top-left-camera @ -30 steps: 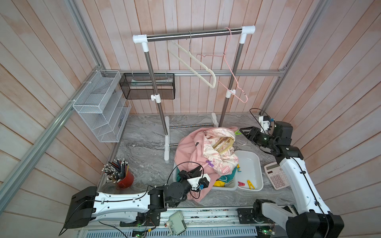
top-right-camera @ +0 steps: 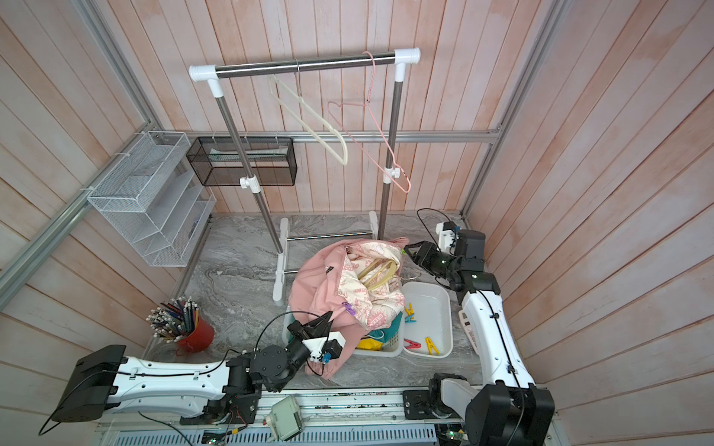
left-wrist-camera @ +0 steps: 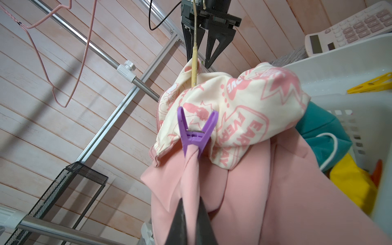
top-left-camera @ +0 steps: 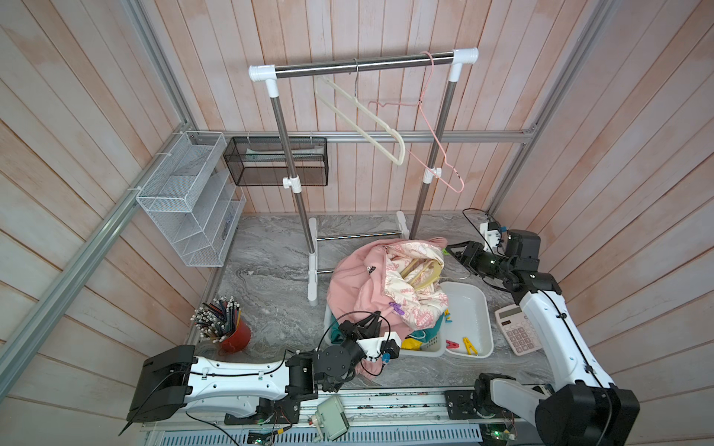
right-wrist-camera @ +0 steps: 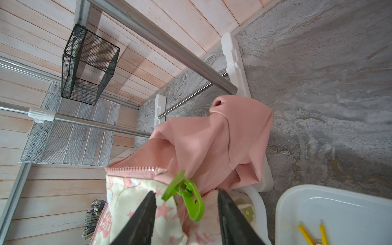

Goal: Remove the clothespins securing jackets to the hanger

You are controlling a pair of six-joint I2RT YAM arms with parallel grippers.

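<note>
A pink jacket with a cream printed lining lies heaped around a pale yellow hanger. In the left wrist view, a purple clothespin grips a pink fold at the lining. My left gripper is shut on pink jacket cloth just below that pin. On the jacket's other side, a green clothespin clips the fabric edge. My right gripper is open, with the green pin in view between its fingers and nothing gripped.
A white tray holds several loose clothespins. Under the jacket sits a white basket with teal and yellow items. Above stands a metal rack with two empty hangers. A pink calculator lies right of the tray.
The right gripper has moved slightly left, closer to the green clothespin. My left gripper has shifted a little right, and the jacket's far right edge has spread slightly.
</note>
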